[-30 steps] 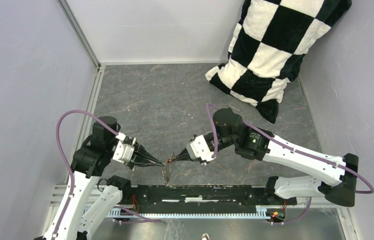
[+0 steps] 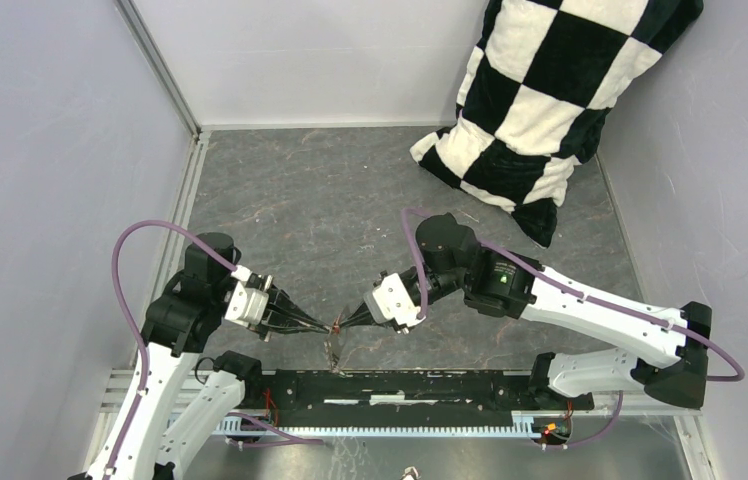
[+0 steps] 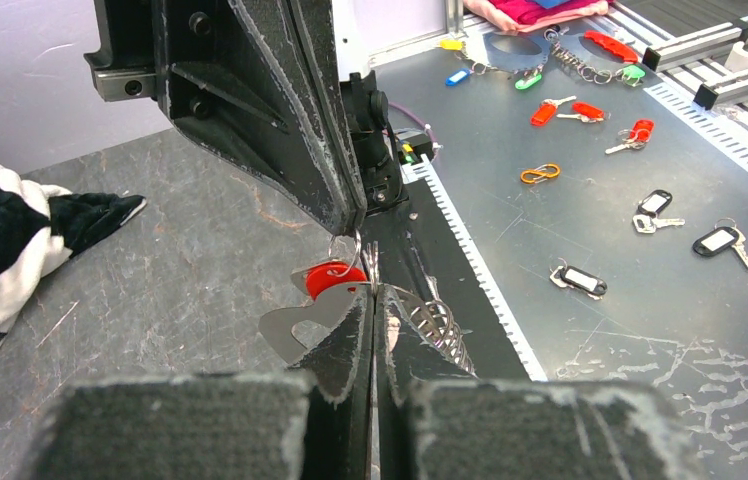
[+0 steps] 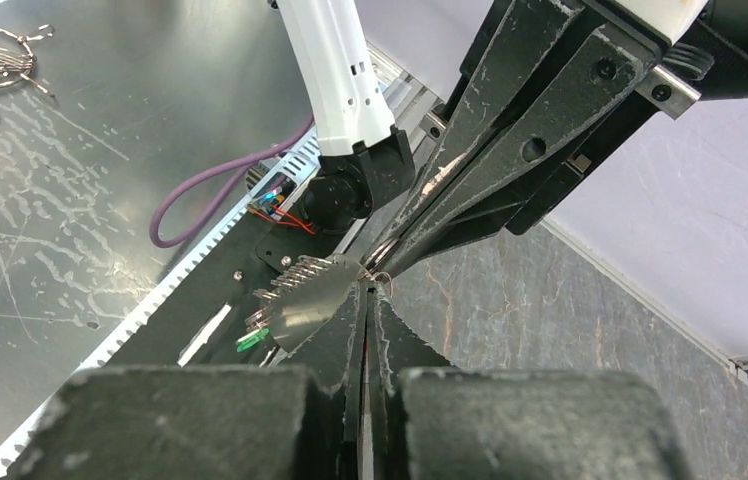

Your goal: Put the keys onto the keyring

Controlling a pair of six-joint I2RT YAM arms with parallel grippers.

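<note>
A silvery flat metal keyring [image 3: 295, 325] with several wire rings [image 3: 447, 332] along one edge stands at the tips of my left gripper [image 2: 328, 329], which is shut on it. In the right wrist view the same keyring's broad face [image 4: 315, 298] shows, a green tag [image 4: 252, 339] at its lower edge. My right gripper [image 2: 343, 324] is shut close beside the left one. At its tips a thin split ring [image 3: 355, 255] carries a red round-headed key [image 3: 333, 277]. Whether that ring is threaded onto the keyring cannot be made out.
Several tagged keys [image 3: 583, 281] and an orange clip [image 3: 540, 173] lie on the grey table in the left wrist view. A large ring with clips [image 4: 5, 60] lies far off in the right wrist view. A checkered cushion [image 2: 550, 90] leans at the back right; the floor between is clear.
My right gripper has shifted slightly left and toward the front, closer to the left gripper and the keyring. The left arm has stayed where it was.
</note>
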